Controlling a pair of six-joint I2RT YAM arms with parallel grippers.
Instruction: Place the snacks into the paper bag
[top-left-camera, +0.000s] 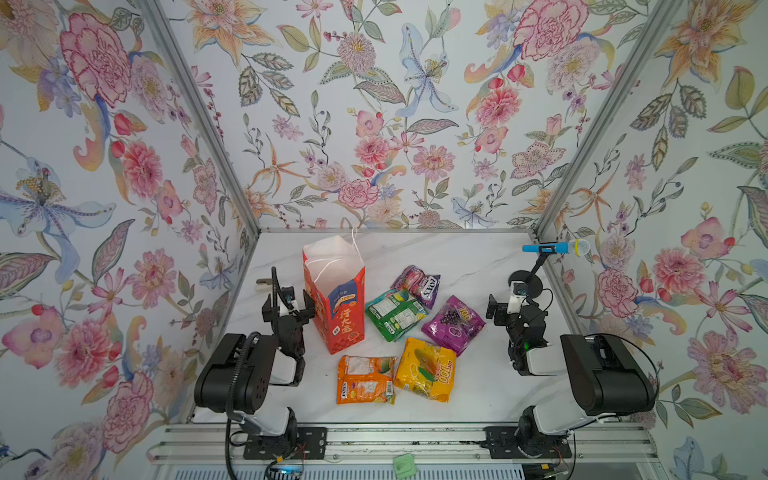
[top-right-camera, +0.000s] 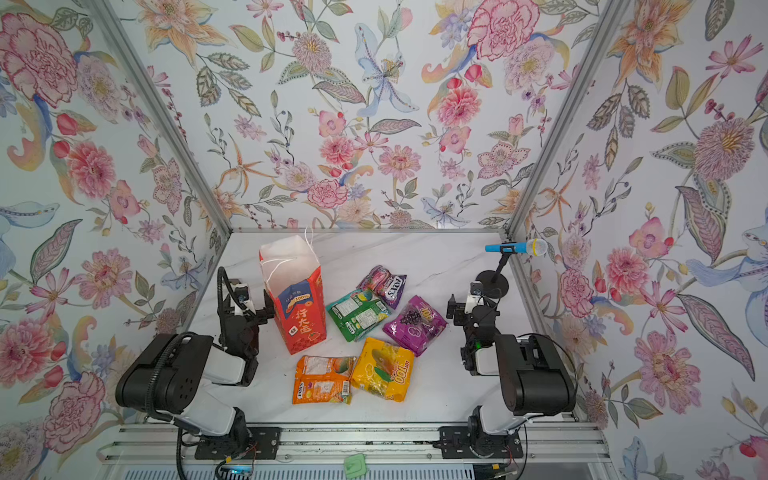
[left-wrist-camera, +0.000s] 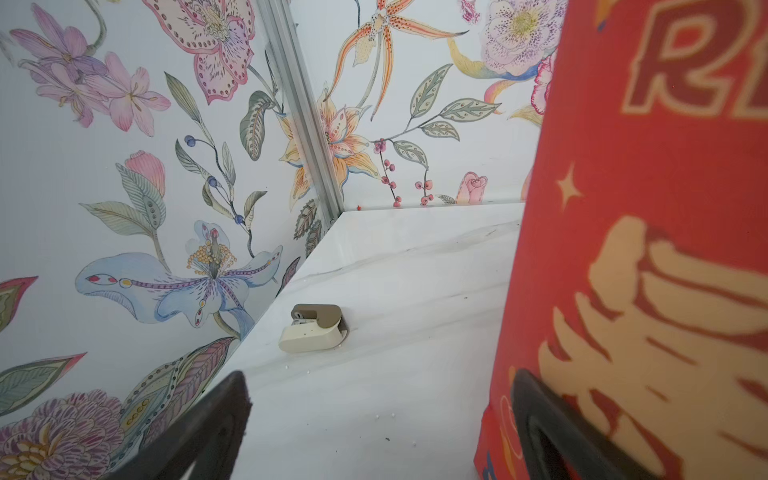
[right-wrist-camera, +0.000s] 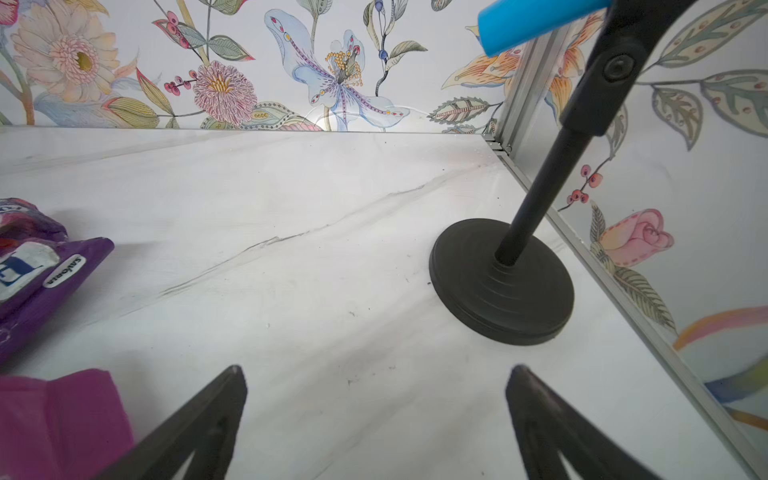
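A red paper bag (top-left-camera: 340, 308) stands upright at the left of the table, its white mouth open at the top and string handles above. To its right lie a green snack pack (top-left-camera: 396, 314), a purple-and-red pack (top-left-camera: 417, 285) and a magenta grape pack (top-left-camera: 453, 324). Nearer the front are an orange pack (top-left-camera: 365, 379) and a yellow pack (top-left-camera: 425, 369). My left gripper is open just left of the bag, whose wall stands close by its right finger. Right of the magenta pack, my right gripper is open and empty.
A microphone stand with a round black base (right-wrist-camera: 502, 280) and blue microphone (top-left-camera: 552, 247) rises at the back right. A small stapler (left-wrist-camera: 313, 327) lies beyond my left gripper. Bare table (right-wrist-camera: 320, 224) shows at the back right.
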